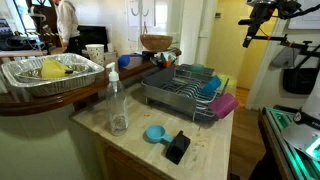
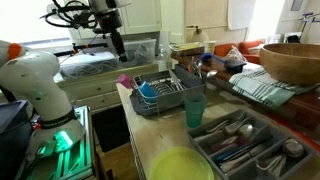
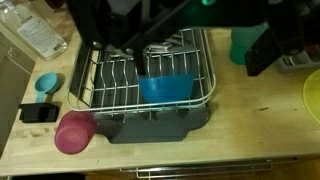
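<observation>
My gripper hangs open high above the counter, its dark fingers spread wide with nothing between them. Exterior view 2 shows the gripper [image 2: 98, 48] at the upper left, well clear of everything below. Under it in the wrist view is the wire dish rack [image 3: 110, 97] on its grey tray. A blue bowl or cup [image 3: 168, 88] stands in the rack near its front edge. A pink cup [image 3: 74, 132] is at the rack's near left corner. Beyond the right finger is a green cup [image 3: 243, 45], which exterior view 2 shows beside the rack.
A clear bottle [image 1: 118, 108], a light-blue scoop [image 1: 156, 134] and a black object [image 1: 178, 148] stand left of the rack. Past its other end are a yellow plate [image 2: 183, 163] and a grey utensil tray [image 2: 208, 151]. A foil pan [image 1: 30, 88] rests on the upper ledge.
</observation>
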